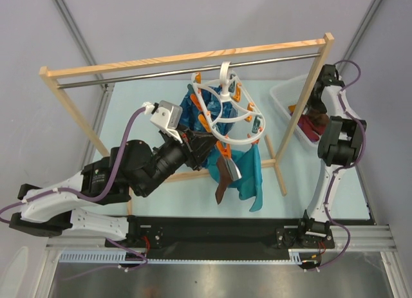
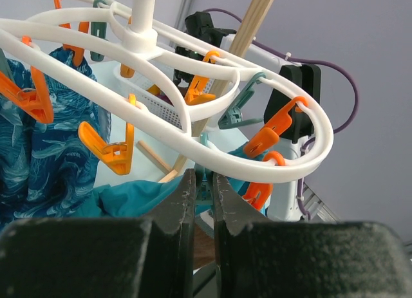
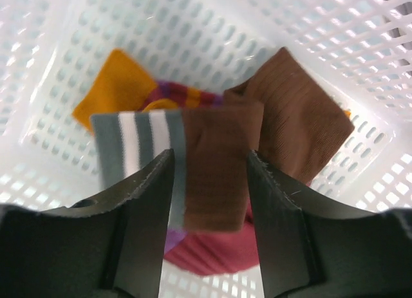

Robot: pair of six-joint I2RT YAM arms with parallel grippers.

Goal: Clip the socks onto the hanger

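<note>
A white oval clip hanger (image 1: 250, 138) hangs from the rail with orange and green clips, holding a large blue patterned cloth, a teal cloth and a brown sock (image 1: 252, 182). My left gripper is shut on a green clip at the ring's near underside. My right gripper is open over the white basket (image 3: 71, 47), its fingertips around a brown sock with grey stripes (image 3: 215, 166); a brown sock, a yellow one and red cloth lie under and beside it.
The wooden rack (image 1: 74, 111) frames the hanger, with its right post (image 1: 302, 105) between hanger and basket. The table's left part (image 1: 132, 98) is clear.
</note>
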